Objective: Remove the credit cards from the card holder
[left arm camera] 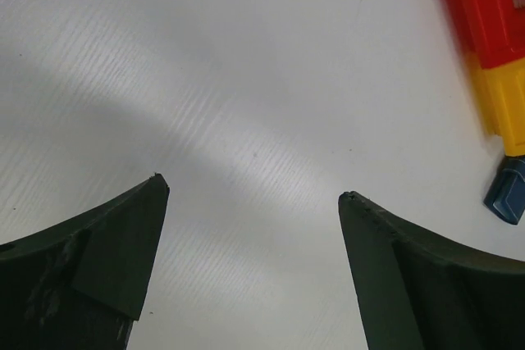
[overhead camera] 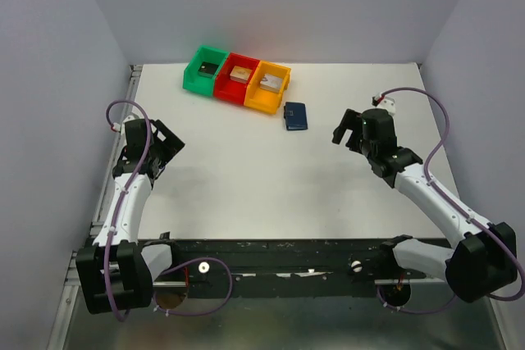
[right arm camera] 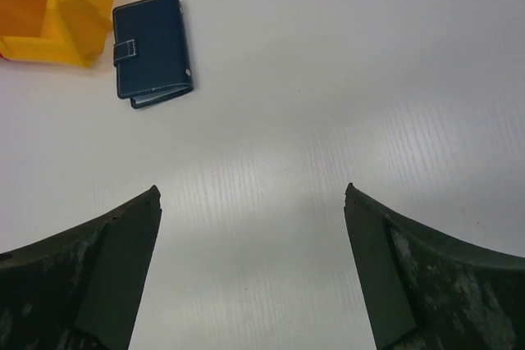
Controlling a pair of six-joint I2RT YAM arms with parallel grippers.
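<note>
A dark blue card holder [overhead camera: 295, 116] lies closed on the white table, just right of the yellow bin. In the right wrist view the holder [right arm camera: 152, 48] shows at upper left, its strap fastened across one side. Only a corner of the holder [left arm camera: 508, 192] enters the left wrist view at the right edge. No cards can be seen. Over the table's left side, my left gripper [overhead camera: 171, 145] is open and empty. My right gripper [overhead camera: 344, 130], open with bare table between its fingers, hangs to the right of the holder, apart from it.
Green [overhead camera: 198, 81], red [overhead camera: 230, 97] and yellow [overhead camera: 264, 101] bins stand joined in a slanting row at the back, each with something flat inside. The table's middle and front [overhead camera: 254, 178] are clear.
</note>
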